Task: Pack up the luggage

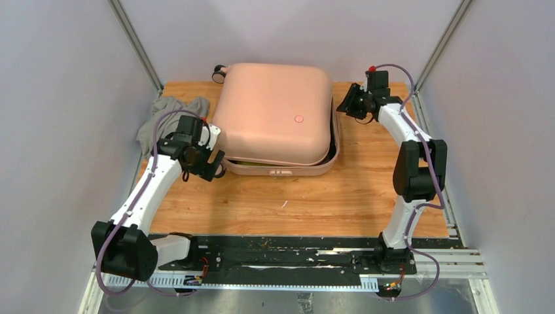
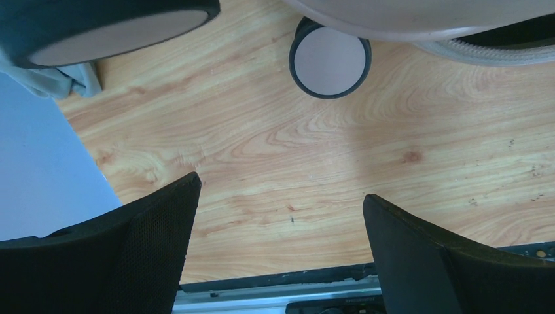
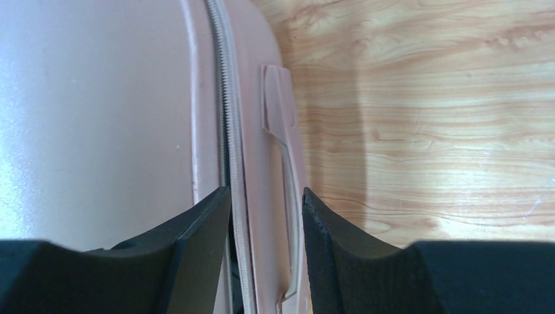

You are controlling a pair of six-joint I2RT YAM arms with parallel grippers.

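Note:
A pink suitcase (image 1: pixel 271 114) lies on the wooden table, its lid (image 3: pixel 98 118) resting on the base with a dark gap and zipper (image 3: pixel 232 150) along the right and front edges. My left gripper (image 1: pixel 213 163) is open at the case's front-left corner, above the floor beside a wheel (image 2: pixel 329 60); nothing is between its fingers. My right gripper (image 1: pixel 347 104) is open at the case's right side, over the zipper edge and the side handle (image 3: pixel 291 183), with no grip visible.
A grey cloth (image 1: pixel 157 124) lies at the left behind the left arm. Bare table (image 1: pixel 307 206) is otherwise clear in front and to the right. Walls enclose the sides and back.

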